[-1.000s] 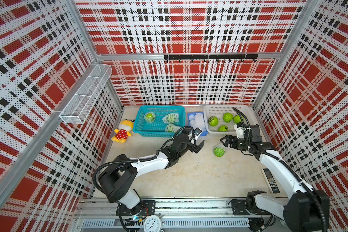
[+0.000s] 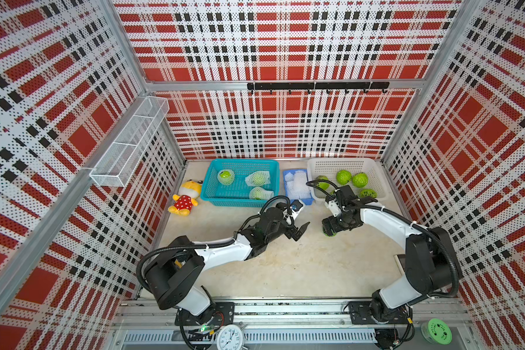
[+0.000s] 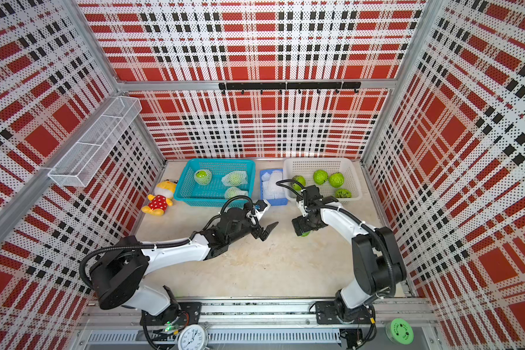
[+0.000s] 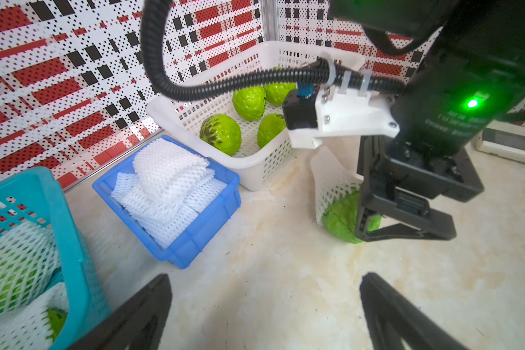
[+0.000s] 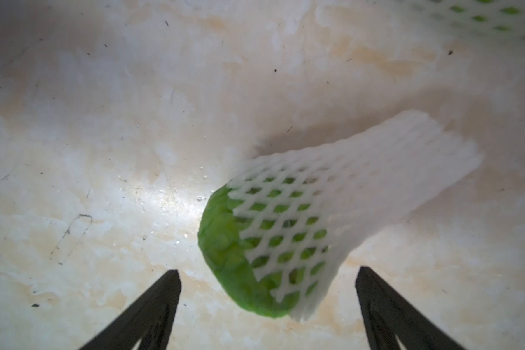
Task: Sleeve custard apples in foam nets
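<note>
A custard apple lies on the table, partly inside a white foam net whose empty end trails off. My right gripper is open above it, fingers either side of the apple's near end; in the top views it largely hides the apple. My left gripper stands open over bare table left of that apple, with nothing between its fingers. Loose custard apples sit in the white basket at the back right. Spare foam nets fill the blue box.
The teal basket at the back left holds several netted fruits. A plush toy lies left of it, and a keypad device is at the right. The front middle of the table is clear.
My right gripper has swung left and turned downward over the partly netted apple. My left gripper has shifted slightly, lower in the top left view.
</note>
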